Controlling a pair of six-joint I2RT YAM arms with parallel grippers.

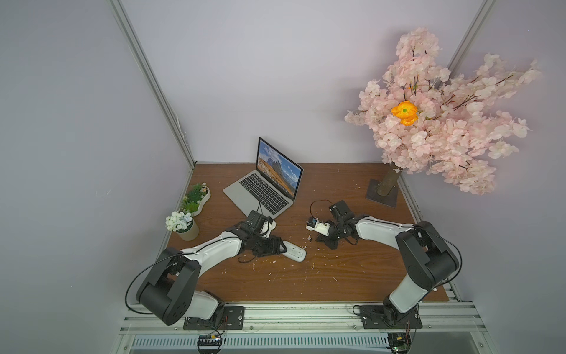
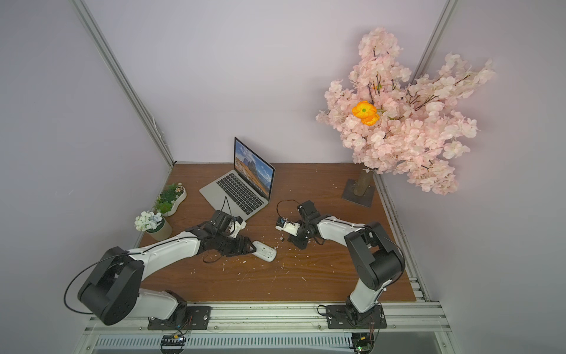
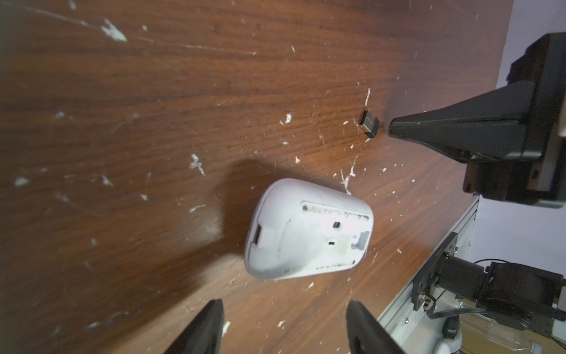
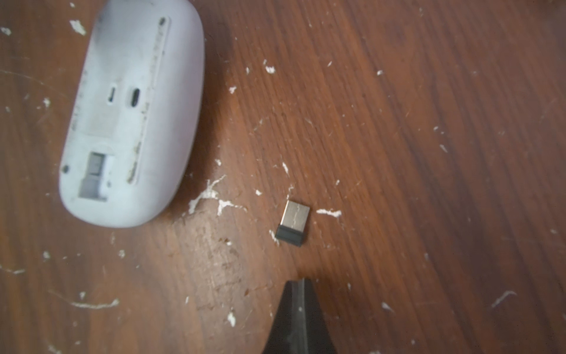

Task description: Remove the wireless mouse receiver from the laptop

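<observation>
The USB wireless receiver (image 4: 293, 223), a silver plug with a black end, lies flat on the table in the right wrist view, its black end toward my right gripper. That gripper is shut, its fingertips meeting with nothing between them, a short gap from the receiver. In the left wrist view the receiver (image 3: 369, 123) sits just off the right fingertips. My left gripper is open, and the white mouse (image 3: 321, 233) lies underside up in front of it. The laptop (image 1: 259, 191) stands open behind both arms.
Potted plants (image 1: 185, 221) stand at the table's left edge. An artificial tree of pink blossoms (image 1: 389, 180) is at the back right. White flecks mark the wood. The receiver lies in front of the right gripper.
</observation>
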